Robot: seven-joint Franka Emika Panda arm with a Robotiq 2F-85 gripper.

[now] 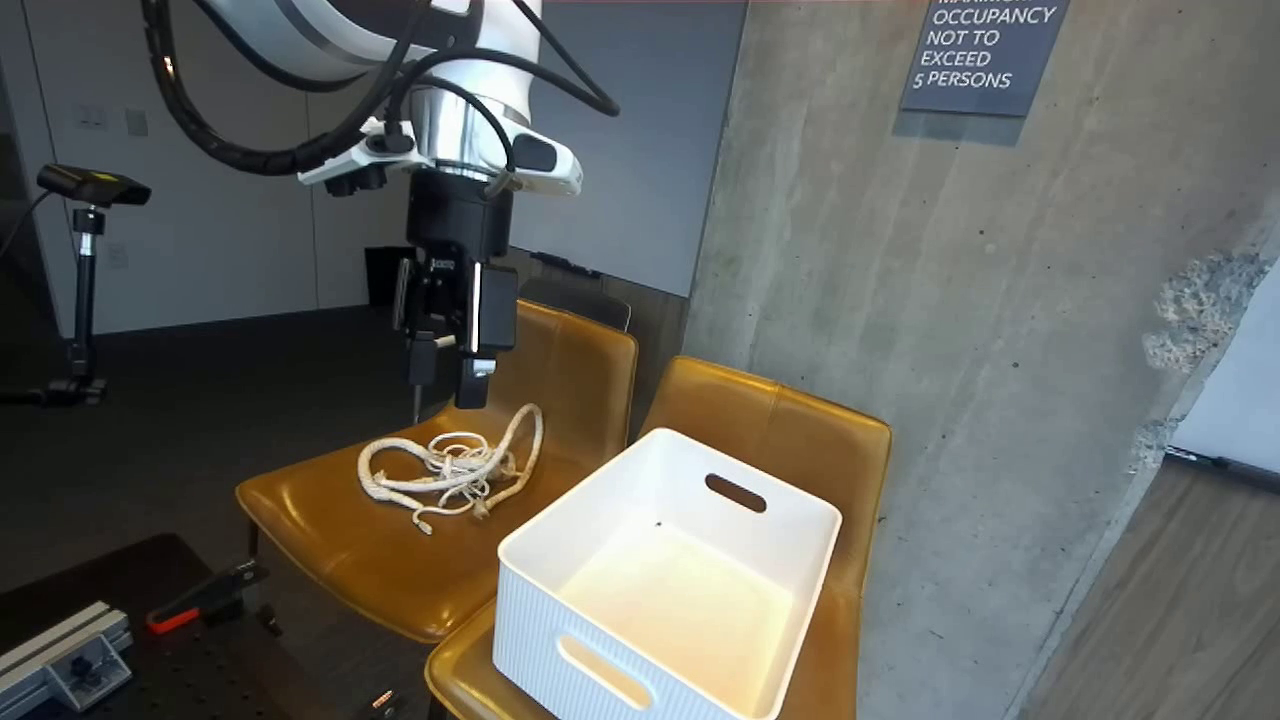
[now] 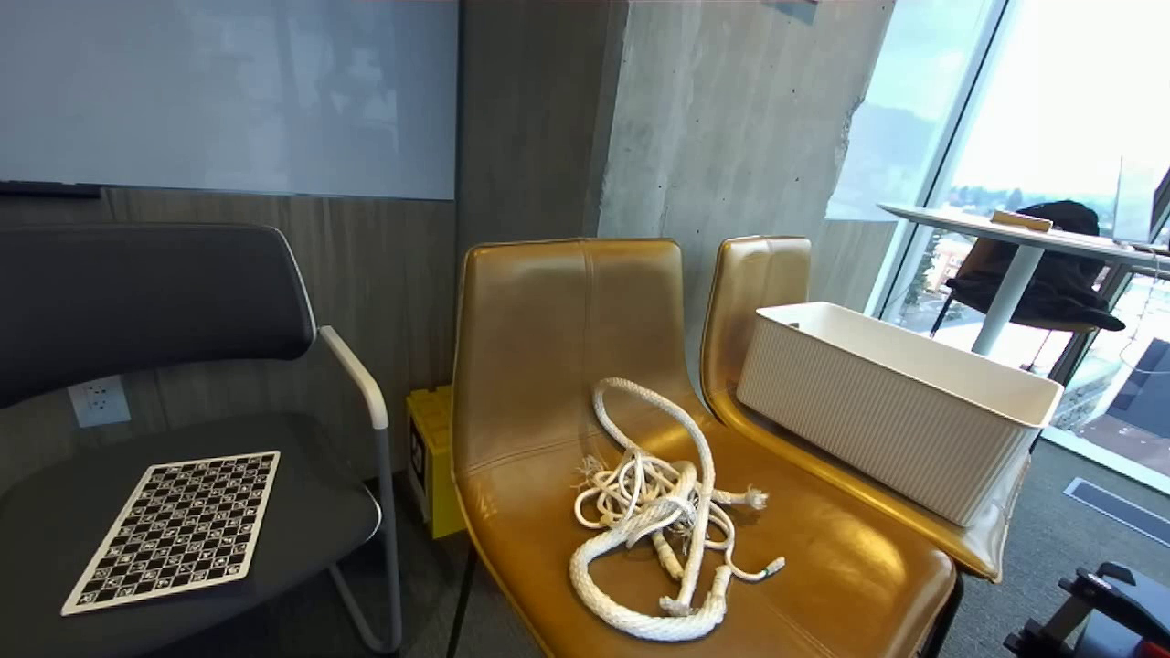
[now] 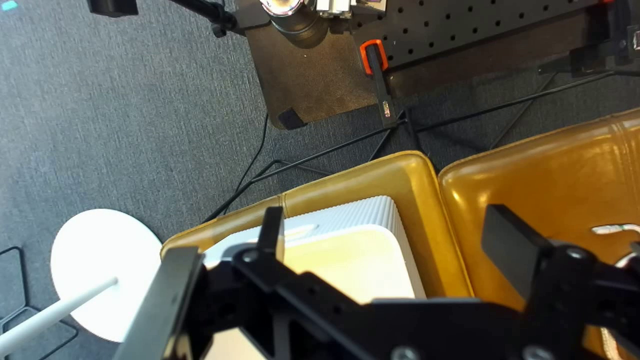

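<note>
A tangle of white rope (image 1: pixel 453 474) lies on the seat of the left tan chair (image 1: pixel 324 510). Thick braided lengths loop around thinner cord, as the second exterior view shows, with one rope loop (image 2: pixel 702 461) rising off the seat. My gripper (image 1: pixel 450 378) hangs above the bin's side nearest that rope, pointing down and apart from it. In the wrist view the gripper is open, its fingers wide apart and nothing between them. On the neighbouring chair stands an empty white bin (image 1: pixel 672 570). Only a short end of the rope (image 3: pixel 615 228) shows at the right of the wrist view.
A dark table edge with a red-handled clamp (image 1: pixel 204 600) is in front of the chairs. A concrete wall (image 1: pixel 1020 360) rises behind the bin. A grey chair (image 2: pixel 318 461) bearing a checkered board (image 2: pixel 181 530) stands left of the rope chair. Air around the gripper looks clear.
</note>
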